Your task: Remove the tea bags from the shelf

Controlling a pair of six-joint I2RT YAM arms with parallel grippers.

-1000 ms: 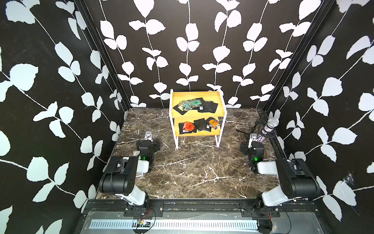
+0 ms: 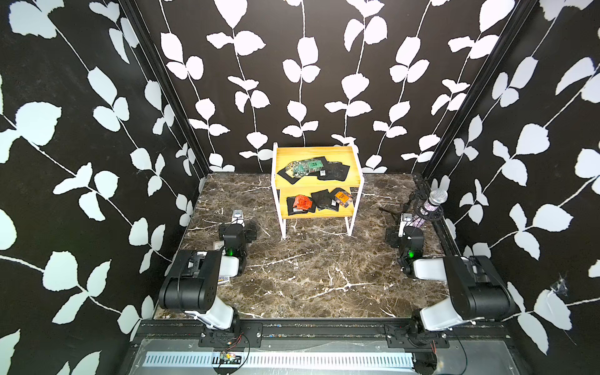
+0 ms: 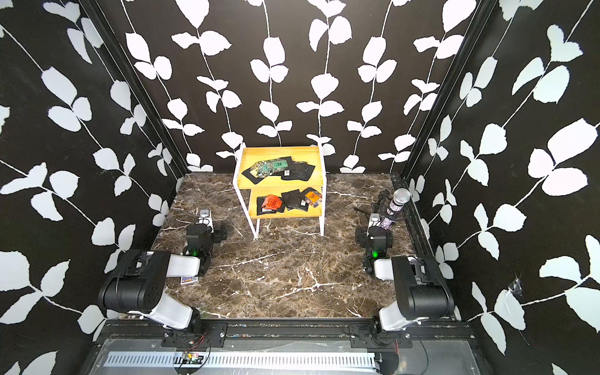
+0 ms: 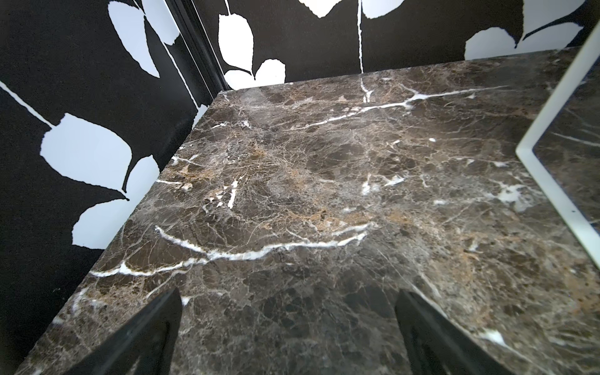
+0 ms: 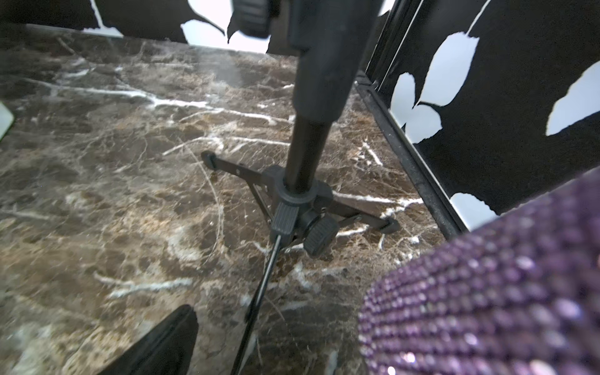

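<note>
A two-tier wooden shelf [image 2: 288, 153] with white frame stands at the middle back. On its top tier lie green packets [image 2: 306, 167] and black packets [image 2: 334, 172]; the lower tier holds red packets [image 2: 302, 202], black packets [image 3: 293, 200] and orange packets [image 2: 343, 197]. My left gripper is low at the table's left, open and empty, short of the shelf. My right gripper is at the right beside the microphone, open; in the right wrist view one finger [image 5: 162, 347] shows.
A purple sequined microphone [image 5: 481, 287] on a black tripod stand [image 5: 312, 143] stands at the right edge, very close to my right gripper. The table [image 2: 325, 275] is clear in front of the shelf. Patterned walls enclose the back and sides.
</note>
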